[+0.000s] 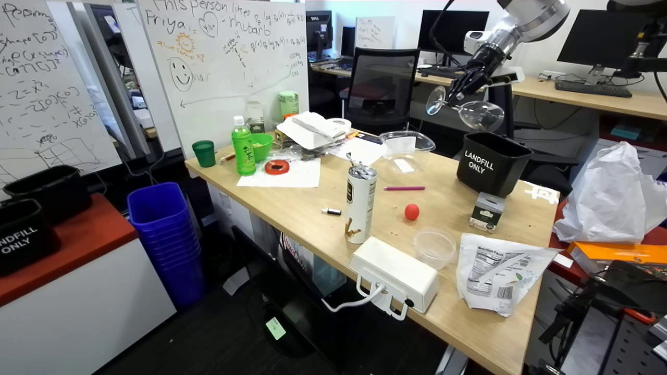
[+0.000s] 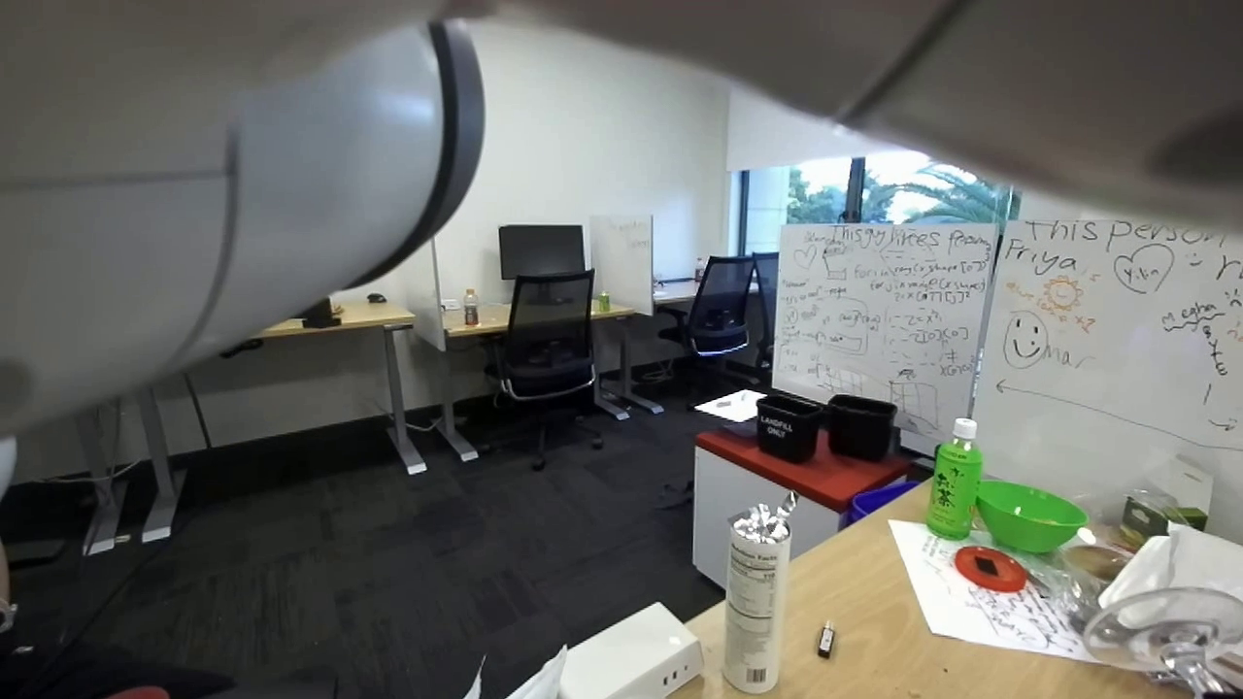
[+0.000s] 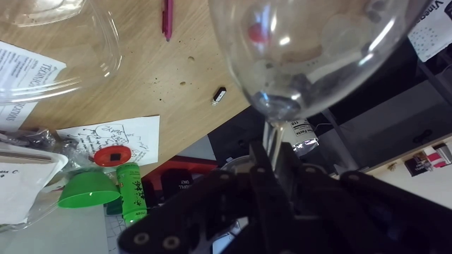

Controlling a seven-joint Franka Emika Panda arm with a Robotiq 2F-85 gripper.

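Observation:
In exterior view 1 my gripper is shut on the stem of a clear wine glass. The glass lies about level, its bowl to the right above the black bin marked LANDFILL ONLY and its foot to the left. The bowl looks empty. Seen by the wrist camera, the stem runs between the dark fingers of my gripper, and the clear bowl reaches past them. The bin's inside is hidden.
A small dark box stands before the bin. A clear plastic container, a tall white can, a red ball and a silver-white bag are on the table. Bare wood lies around the purple pen.

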